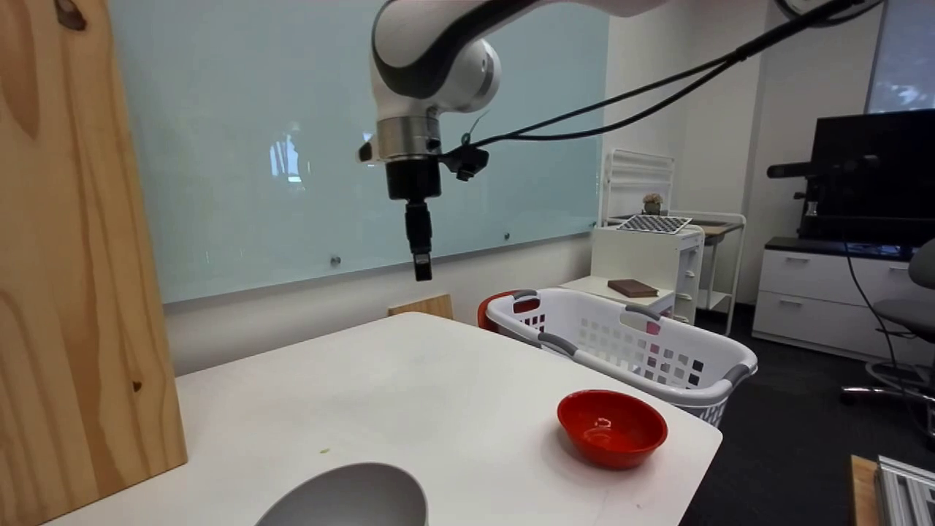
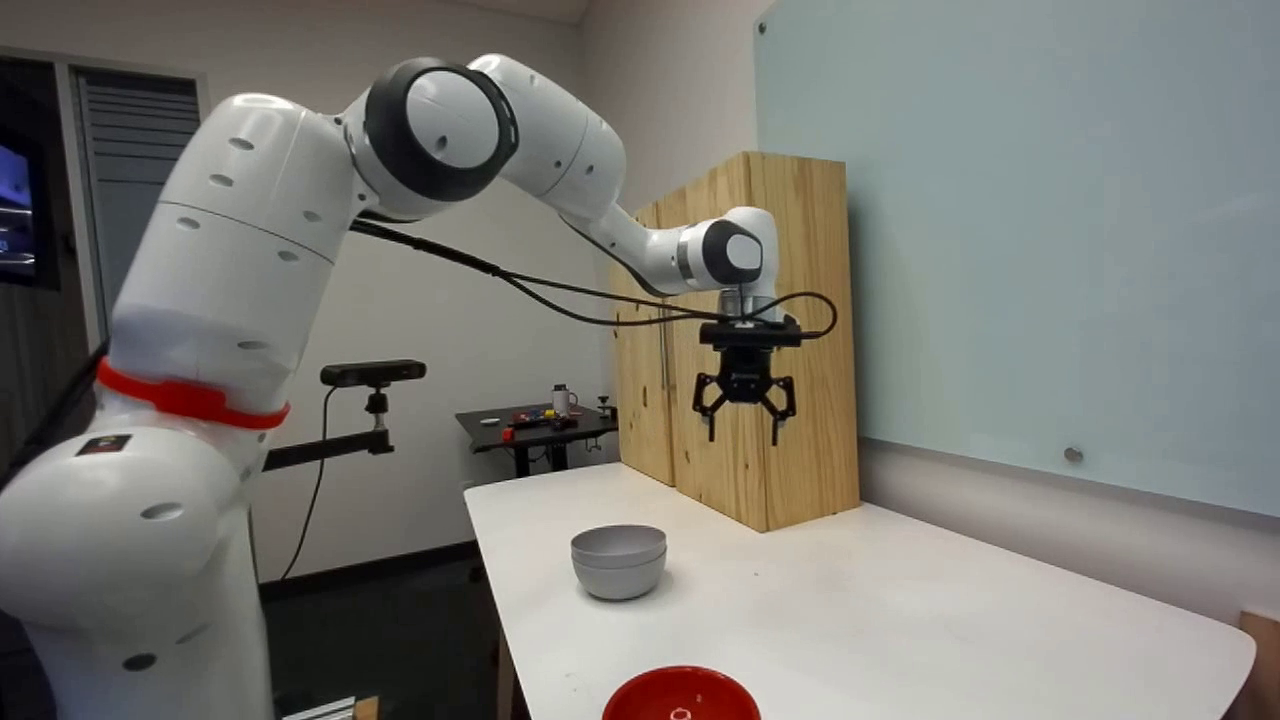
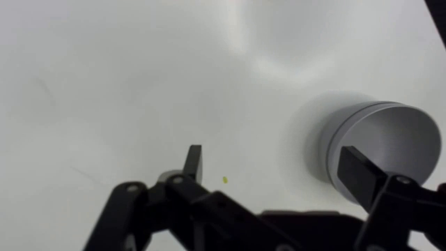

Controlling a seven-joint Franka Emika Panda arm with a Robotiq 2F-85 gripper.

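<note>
Two grey bowls, one nested in the other, stand upright on the white table. The wrist view has the grey bowls at the right, partly behind one finger. A red bowl sits by the table's edge, and nothing shows inside it. High over the table, my gripper points straight down with its fingers spread wide and only air between them. In the wrist view, bare tabletop fills the gap of the gripper.
A tall wooden cabinet rises from the table beside the glass board. Past the table's edge stands a white laundry basket. Much of the tabletop's middle is clear.
</note>
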